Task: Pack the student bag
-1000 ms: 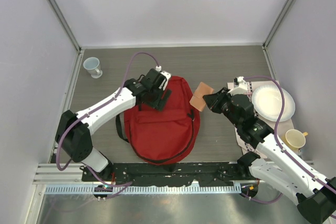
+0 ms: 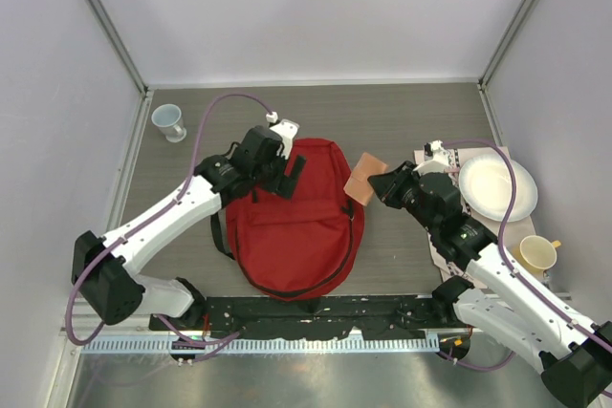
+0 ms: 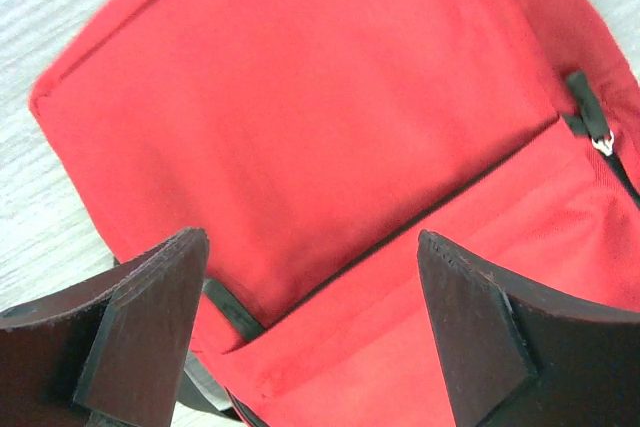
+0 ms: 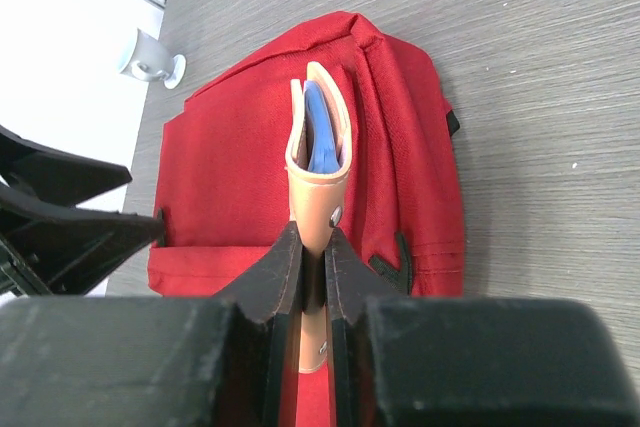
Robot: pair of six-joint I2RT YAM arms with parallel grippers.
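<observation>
A red bag (image 2: 292, 246) lies flat in the middle of the table, with a front pocket and dark zipper. My right gripper is shut on a tan pouch (image 4: 316, 187) with blue items inside, held at the bag's right side; in the top view the pouch (image 2: 364, 177) is tilted. My left gripper is open above the bag's upper part, nothing between its fingers; the red fabric and pocket edge show beneath it.
A glass mug (image 2: 168, 123) stands at the back left. A white plate (image 2: 488, 185) and yellow cup (image 2: 535, 253) are on a mat at the right. Bare table shows behind the bag.
My left arm has moved slightly to the left over the bag. The right gripper and its pouch stay in place.
</observation>
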